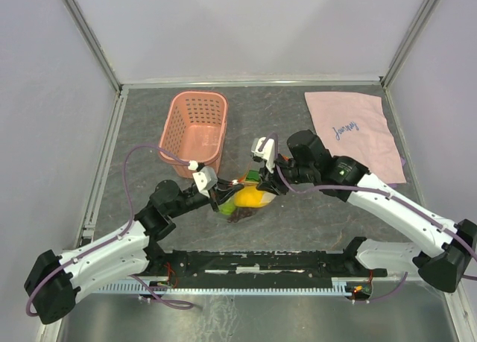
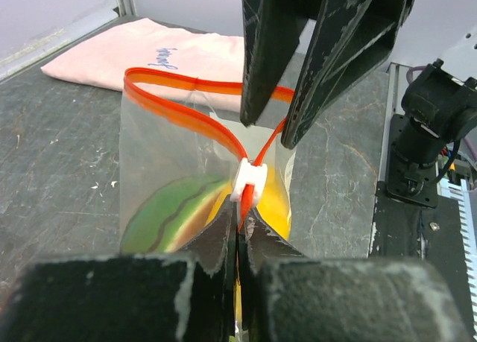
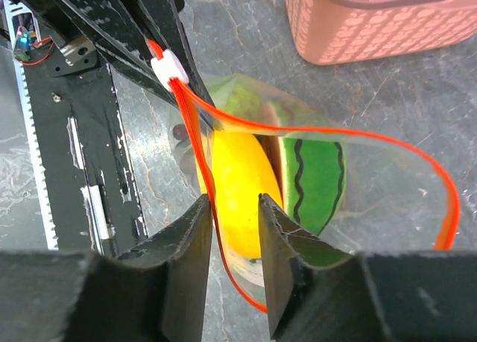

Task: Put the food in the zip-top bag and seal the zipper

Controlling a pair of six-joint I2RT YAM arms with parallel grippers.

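Observation:
The clear zip bag (image 3: 380,178) with its orange zipper stands mid-table holding a yellow food piece (image 3: 238,185) and a watermelon piece (image 3: 313,182). My left gripper is shut on the zipper at its white slider; in the right wrist view the slider (image 3: 168,68) sits at those fingers. My right gripper is part open over the bag's mouth, a strand of zipper running by one finger. In the left wrist view its black fingers stand above the bag.
A pink basket (image 1: 195,126) stands at back left, close behind the bag. A pink cloth with lettering (image 1: 354,133) lies at back right. The front edge with its rail (image 1: 253,288) is just before the arms.

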